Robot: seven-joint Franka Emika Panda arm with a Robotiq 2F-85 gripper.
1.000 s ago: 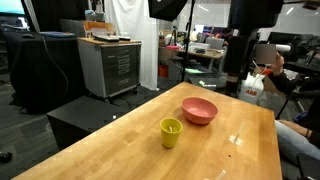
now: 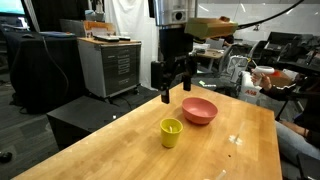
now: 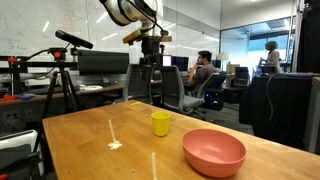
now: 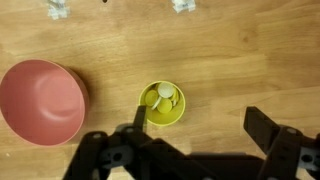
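Observation:
A yellow cup [image 2: 171, 132] stands upright on the wooden table. Looking down in the wrist view, I see several small yellow and white pieces [image 4: 164, 99] inside the cup [image 4: 147, 112]. Beside it rests a pink bowl [image 2: 199, 110], which looks empty from above [image 4: 42, 102]. My gripper [image 2: 175, 92] hangs above the table near the cup, well clear of its rim. In the wrist view its dark fingers [image 4: 262, 130] are spread wide and nothing is between them.
Small white strips [image 3: 112, 130] lie on the table [image 3: 82, 150], away from the cup and bowl. In exterior view 1, the table's left part [image 2: 80, 160] is bare. Cabinets [image 2: 110, 68] and office chairs stand beyond the table.
In exterior view 1 the gripper has travelled left and away from the camera, from the right side to above the cup. Cup and bowl have stayed put.

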